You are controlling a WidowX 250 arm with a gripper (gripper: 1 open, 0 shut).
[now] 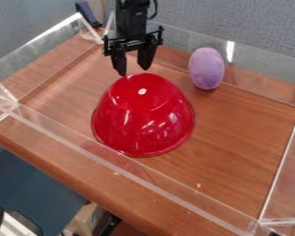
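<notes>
A glossy red bowl [143, 118] lies upside down in the middle of the wooden tabletop, with a small pale spot near its top. My black gripper [133, 66] hangs above and behind it, fingers apart and pointing down, with nothing visible between them. A purple egg-shaped object [206, 68] stands to the gripper's right, near the back wall.
Clear low walls [187, 194] border the wooden surface [236, 147] on all sides shown. Bare wood lies left of the bowl and to its right. A dark blue floor with some pale items is at the lower left.
</notes>
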